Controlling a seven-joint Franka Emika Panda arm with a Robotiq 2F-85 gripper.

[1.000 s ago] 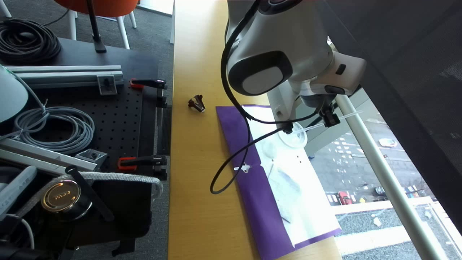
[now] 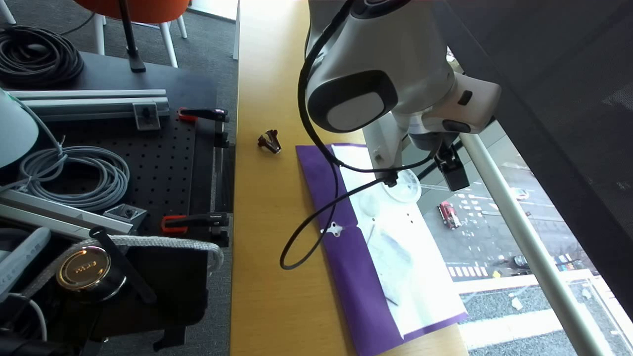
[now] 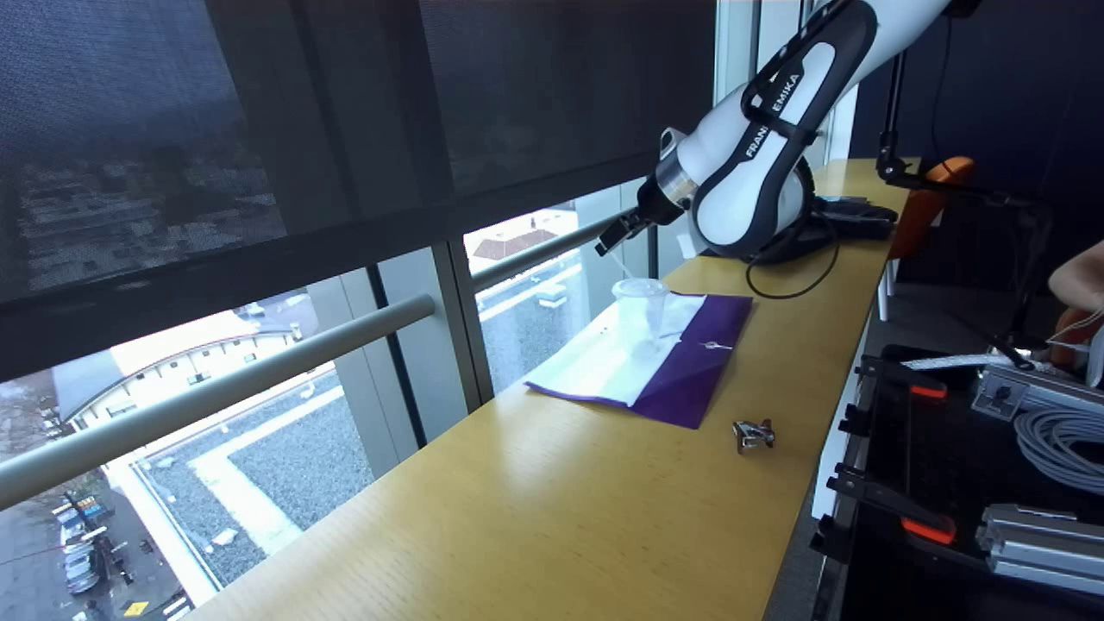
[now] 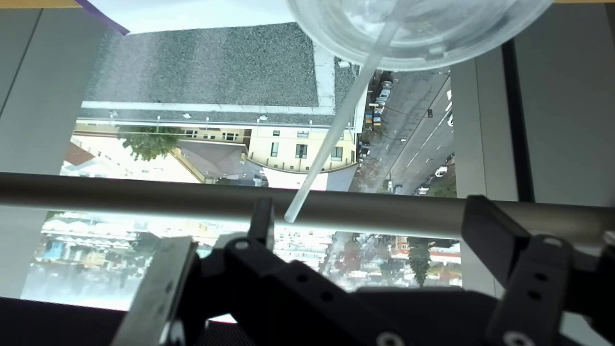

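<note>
A clear plastic cup [image 3: 639, 310] with a lid stands upright on the white sheet near the window; its lid [image 4: 426, 40] fills the top of the wrist view. From the lid a translucent straw [image 4: 346, 109] slants out, its free end close to the left finger [image 4: 263, 222] in that view. My gripper is open, with a wide gap between the fingers and nothing clasped. Whether the straw's end touches that finger, I cannot tell. In exterior view 2, my gripper [image 3: 608, 243] hangs above and window-side of the cup.
White paper [image 2: 391, 255] and a purple folder [image 2: 368, 302] lie under the cup. A small metal staple remover [image 2: 270, 142] sits on the wooden table [image 3: 580, 507]. A rail [image 2: 516, 219] runs along the window beside my gripper. The table's near stretch is clear.
A second ago the straw stuck out past the gripper towards the rail; it no longer shows there. The fingers have spread apart. The arm has shifted slightly, while the cup stays put.
</note>
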